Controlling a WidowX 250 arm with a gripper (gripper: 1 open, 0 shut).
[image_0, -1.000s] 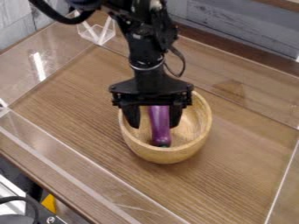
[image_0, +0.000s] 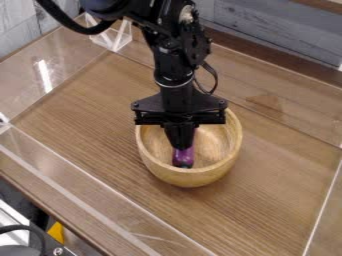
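Observation:
My black gripper (image_0: 179, 128) reaches down from the top centre into a pale wooden bowl (image_0: 187, 176) on the table. Its fingers have come close together over a purple object (image_0: 183, 155) lying in the bowl, which shows below the fingertips and is partly hidden by them. Whether the fingers touch or hold it is unclear.
The wooden table (image_0: 274, 190) is bare around the bowl, with free room to left and right. A clear, angular bracket stands at the back left. A black cable and a small yellow piece sit at the lower left edge.
The fingers, earlier spread on either side of the purple object, have drawn together above it and now cover more of it. The bowl stays in place.

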